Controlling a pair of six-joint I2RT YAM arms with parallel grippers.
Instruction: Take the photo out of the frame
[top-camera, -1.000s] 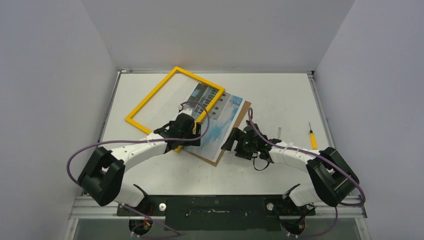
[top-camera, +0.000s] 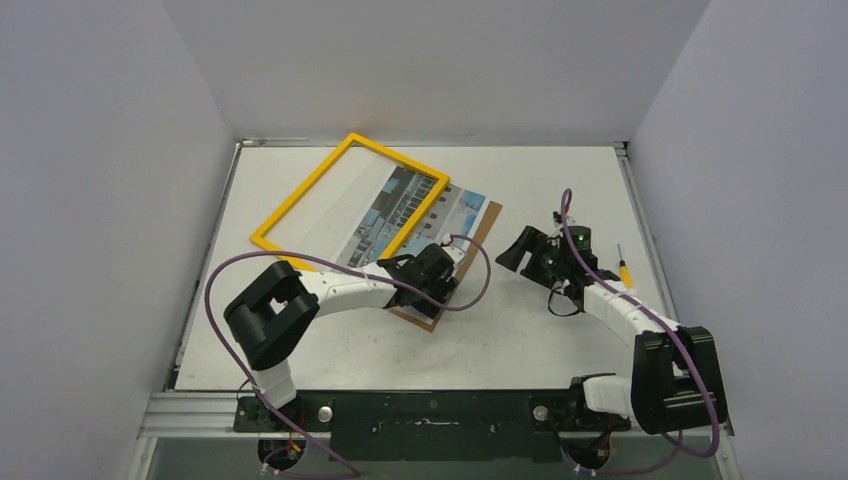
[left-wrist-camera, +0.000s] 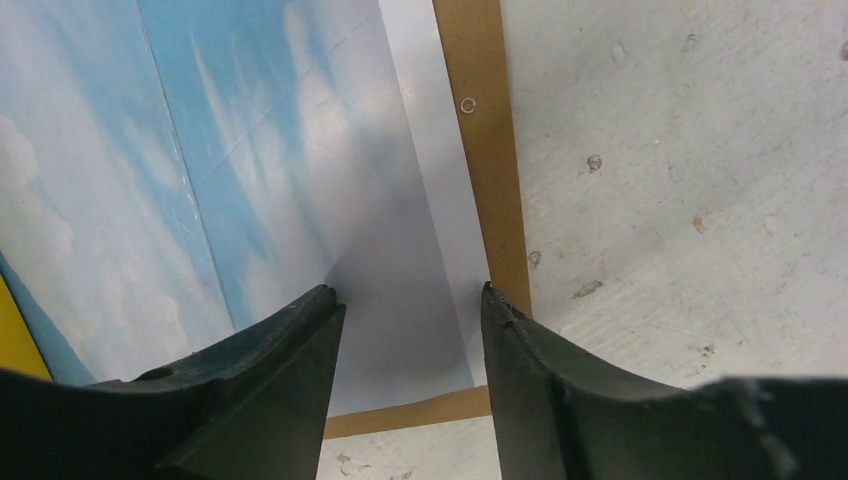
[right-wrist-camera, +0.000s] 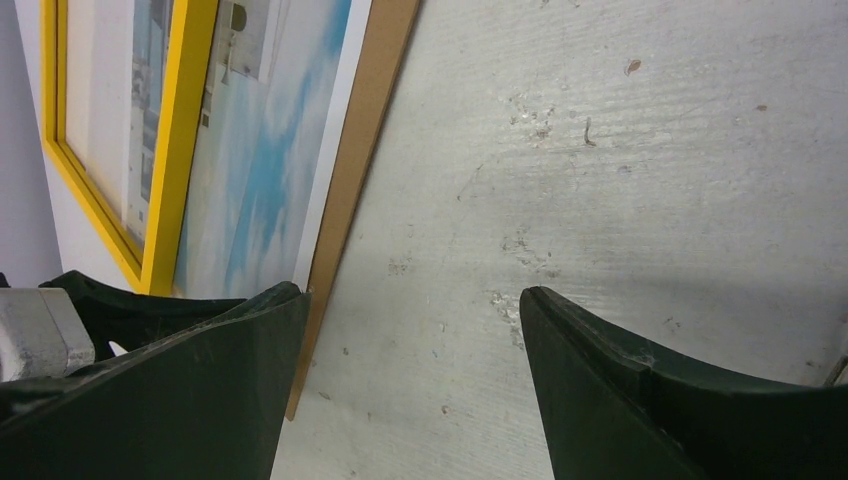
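Note:
A yellow frame (top-camera: 313, 182) lies at the left back of the table, overlapping a photo (top-camera: 457, 208) with blue and white tones. Brown backing board (top-camera: 480, 235) shows along the photo's right and front edges. In the left wrist view, my left gripper is part open over the front corner of the photo (left-wrist-camera: 270, 180), its right finger (left-wrist-camera: 510, 340) near the photo's white border; nothing is gripped. My right gripper stands open above bare table, right of the board (right-wrist-camera: 350, 165), with nothing between its fingers. In the top view the left arm hides part of the photo.
A yellow-handled screwdriver (top-camera: 624, 272) lies near the table's right edge, close to the right arm. The white table (top-camera: 560, 175) is clear at the back right and front middle. Purple cables (top-camera: 215, 310) loop along both arms.
My left gripper has moved right, from the frame's front edge to over the photo's front corner. The right gripper has drawn away from the board, rightward and back. Frame and photo look unmoved.

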